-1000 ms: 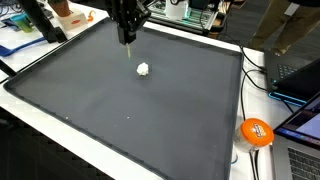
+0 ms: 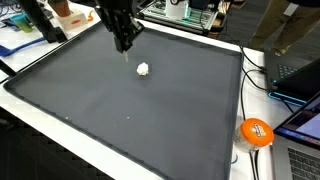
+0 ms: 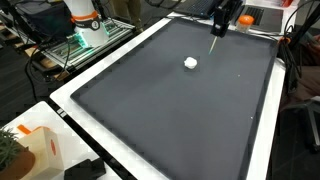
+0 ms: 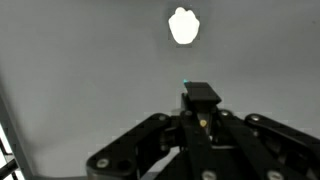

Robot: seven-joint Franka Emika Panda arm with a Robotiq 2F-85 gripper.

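Observation:
My gripper (image 2: 124, 47) is over the grey board (image 2: 130, 105), shut on a thin, pale stick (image 3: 212, 45) that points downward. In the wrist view, the black fingers (image 4: 201, 95) are together, and only a small bluish tip shows beyond them; the rest of the stick is mostly hidden. A small white lobed object (image 2: 142, 69) lies on the board, apart from the stick. The wrist view has this white object (image 4: 184, 27) ahead of the fingertips. Whether the stick touches the board, I cannot tell.
An orange-topped container (image 2: 254, 134) stands off the board's right edge in exterior view 1. A laptop (image 2: 295, 80) is farther right. Various items, including a pale box (image 2: 62, 7), crowd the far left. Most of the board is bare.
My gripper has come down and shifted slightly left in exterior view 1, with the stick still in it. The white object has not moved.

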